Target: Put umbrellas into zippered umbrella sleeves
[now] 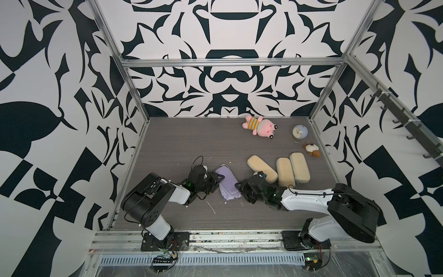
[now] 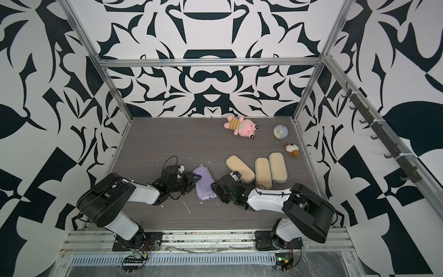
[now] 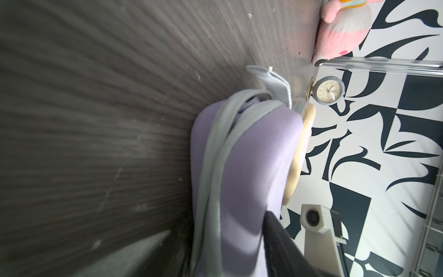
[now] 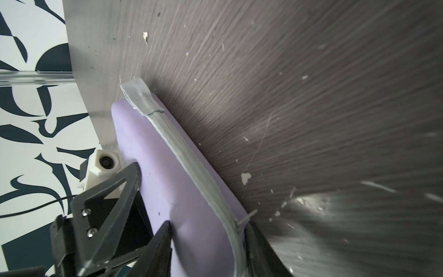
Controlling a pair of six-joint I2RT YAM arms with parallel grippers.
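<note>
A lavender zippered case (image 1: 227,181) with a pale grey zip band lies mid-table; whether it holds an umbrella I cannot tell. In the left wrist view the case (image 3: 244,170) fills the space between my left gripper's dark fingers. In the top left view my left gripper (image 1: 217,177) is at its upper left end, my right gripper (image 1: 240,189) at its lower right. In the right wrist view the fingers (image 4: 157,249) straddle the case (image 4: 184,184) and its zip. Both grippers are round the case; how firmly they close on it I cannot tell.
Three cream oblong pieces (image 1: 299,167) lie right of the case, close to my right gripper. A pink striped plush (image 1: 263,127), a small clock (image 1: 300,132) and a brown-white toy (image 1: 311,149) sit at the back right. The table's back left is clear.
</note>
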